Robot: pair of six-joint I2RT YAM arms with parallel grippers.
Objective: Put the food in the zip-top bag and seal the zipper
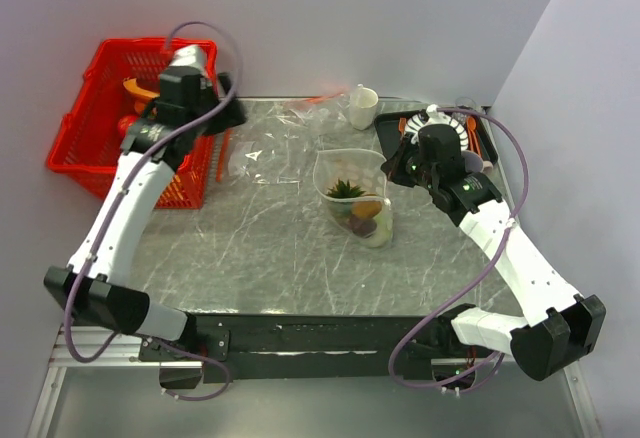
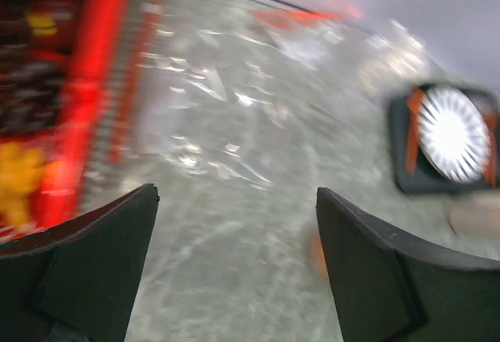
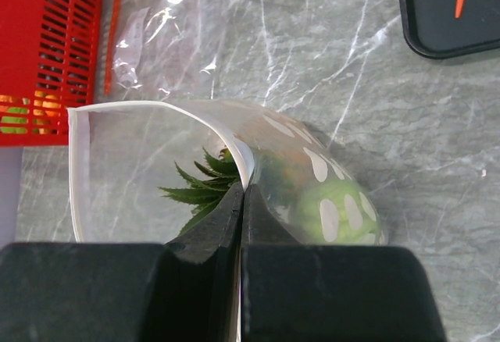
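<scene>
The clear zip top bag (image 1: pixel 379 239) stands with its mouth wide near the table's middle. Inside are a spiky-leaved pineapple (image 1: pixel 344 190), an orange fruit (image 1: pixel 366 207) and a dark round fruit (image 1: pixel 360 226); a green piece (image 3: pixel 316 213) shows through the bag's wall in the right wrist view. My right gripper is shut on the bag's rim at its right side. Over the right edge of the red basket, blurred, hangs my left gripper (image 1: pixel 230 110). Its fingers (image 2: pixel 109 256) are apart with nothing between them.
The red basket (image 1: pixel 190 196) of food fills the left back. Flat clear plastic bags (image 1: pixel 268 153) lie between it and the standing bag. A white mug (image 1: pixel 363 108) and a black tray (image 1: pixel 388 138) with a plate are at the back right. The front table is clear.
</scene>
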